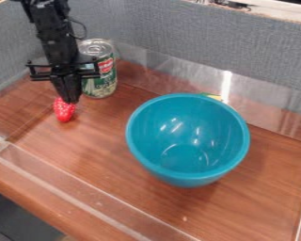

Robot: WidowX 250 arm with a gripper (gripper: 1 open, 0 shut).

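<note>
My black gripper [68, 94] reaches down at the upper left, its tips just above a red strawberry [64, 111] on the wooden surface and slightly to its right. The fingers look close together, with nothing visible held between them. A tin can [102, 81] with a green and red label stands just behind the gripper, partly hidden by it. A teal bowl [187, 160] sits empty at the centre right.
Grey padded walls [191, 47] with clear plastic strips border the back and left. A small yellow item is partly hidden behind the bowl. The wooden surface between strawberry and bowl is clear.
</note>
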